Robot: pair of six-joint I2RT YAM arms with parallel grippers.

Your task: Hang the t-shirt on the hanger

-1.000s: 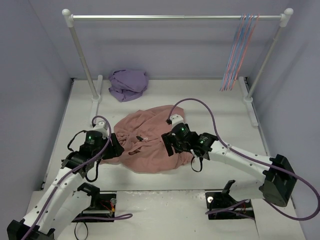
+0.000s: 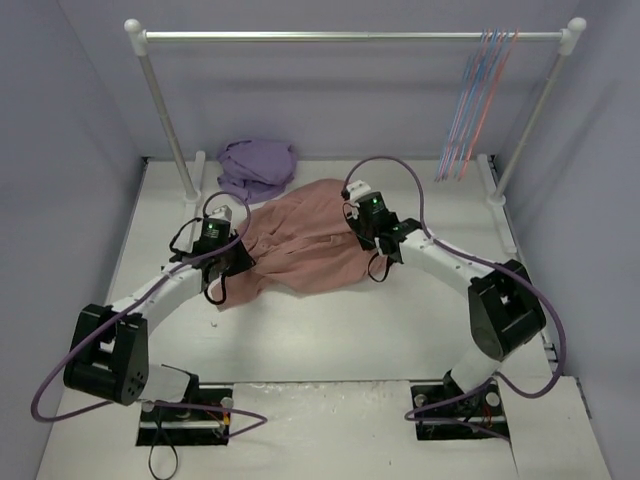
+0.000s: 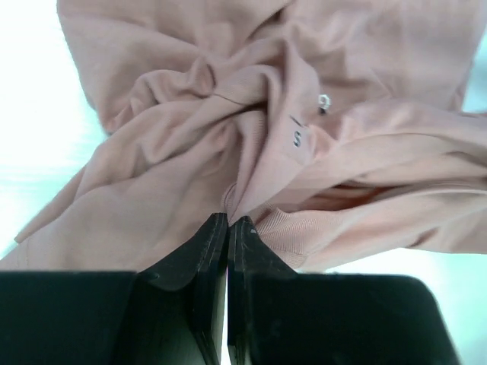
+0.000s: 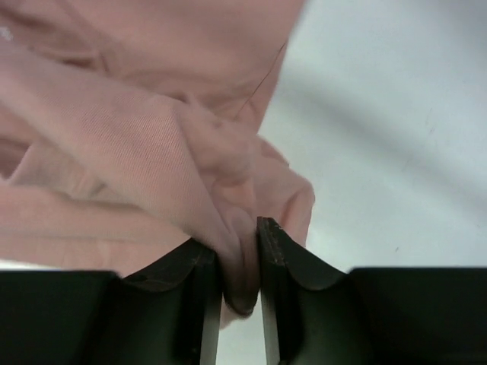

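The pink t-shirt (image 2: 300, 265) lies spread and rumpled in the middle of the table. My left gripper (image 2: 234, 260) is at its left part; in the left wrist view its fingertips (image 3: 245, 232) are closed on a bunched fold of the fabric. My right gripper (image 2: 365, 235) is at the right part, with a thick fold (image 4: 190, 167) of the shirt between its fingers in the right wrist view. Several pink and blue hangers (image 2: 478, 100) hang at the right end of the rail (image 2: 330, 36).
A folded purple garment (image 2: 255, 170) lies at the back left. The rack's feet (image 2: 495, 200) stand at both sides. The table is clear at the front and at the right of the shirt.
Both arms have moved toward the back, carrying the fabric with them. The shirt's front edge now lies farther from the table's front edge.
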